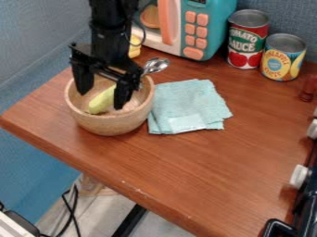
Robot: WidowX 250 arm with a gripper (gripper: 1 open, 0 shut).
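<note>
My black gripper (106,79) hangs over a wooden bowl (136,118) at the left of the table. In the bowl lies a pale yellow-green elongated object (102,101), like a banana or corn, just under the fingers. I cannot tell whether the fingers are open or shut, or whether they touch it.
A folded light-blue cloth (188,106) and a spoon (156,65) lie beside the bowl. A teal toy microwave (197,28), a tomato sauce can (247,39) and another can (284,57) stand at the back. The front of the wooden table (198,171) is clear.
</note>
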